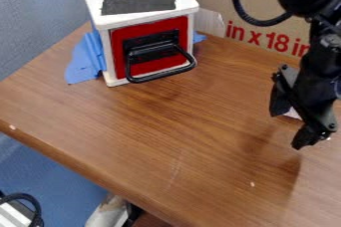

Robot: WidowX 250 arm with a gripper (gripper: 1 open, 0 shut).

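A small white toy oven [139, 2] with a red front [150, 41], a dark pad on top and a black handle [162, 75] stands at the back left of the wooden table. My black gripper [296, 121] hangs low at the right side of the table, apart from the oven. A small pale object shows behind it, mostly hidden. Whether the fingers are open or shut is unclear.
A blue cloth [84, 62] lies beside and behind the oven. A cardboard box [245, 34] with red print stands at the back. The middle and front of the table [147, 141] are clear; its left edge drops to blue floor.
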